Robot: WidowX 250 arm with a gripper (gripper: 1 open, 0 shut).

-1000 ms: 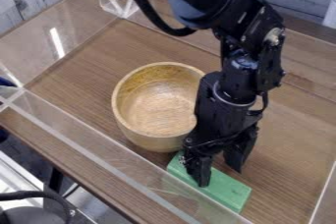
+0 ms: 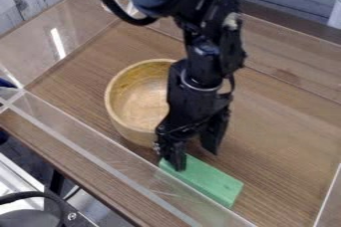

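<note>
The black arm reaches down from the top of the view to the gripper (image 2: 178,143), which is low, just right of a pale wooden bowl (image 2: 134,97). Its fingertips are at the upper-left end of a flat green block (image 2: 210,186). The arm hides part of the bowl's right side. Whether the fingers are closed on the block cannot be made out.
Clear plastic walls run along the front-left and right edges of the wooden table (image 2: 273,141). The left and right stretches of the table are bare. A grey wall stands at the back, and dark equipment sits at the lower left.
The gripper has shifted left and slightly back, toward the bowl. The green block has moved a little left with it, and the bowl also appears slightly further left.
</note>
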